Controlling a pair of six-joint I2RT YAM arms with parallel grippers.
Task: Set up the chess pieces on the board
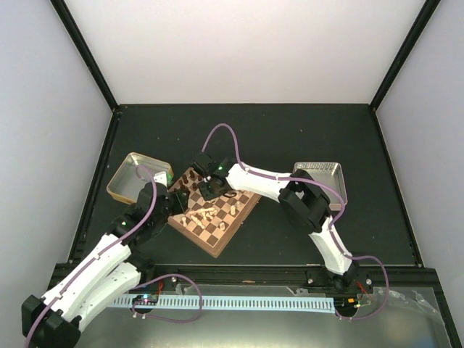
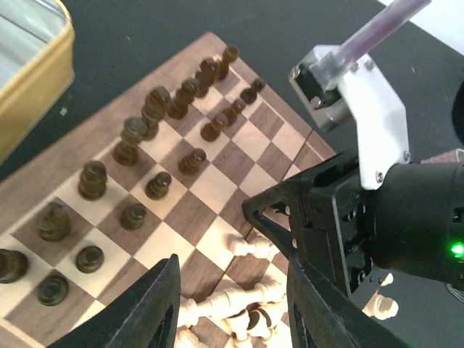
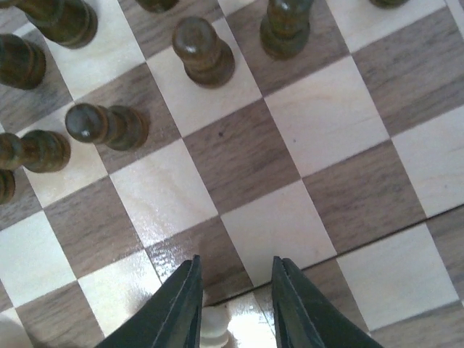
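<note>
The chessboard (image 1: pixel 215 246) lies turned at an angle on the table. Dark pieces stand along its far-left side, among them a dark pawn (image 2: pixel 192 161) and a dark piece (image 2: pixel 93 180). Several pale pieces (image 2: pixel 232 301) lie heaped near the middle, while a pale piece (image 1: pixel 233 210) sits apart from them. My left gripper is open above the board, nothing between its fingers. Over the far part of the board, my right gripper has a gap between its fingertips and holds nothing; a pale piece (image 3: pixel 214 324) shows below, by its left finger.
Left of the board stands a tan-rimmed bin (image 1: pixel 119 196). A silver tray (image 1: pixel 333 174) is at the right, partly behind the right arm. Both arms are close together over the board. The dark table behind is clear.
</note>
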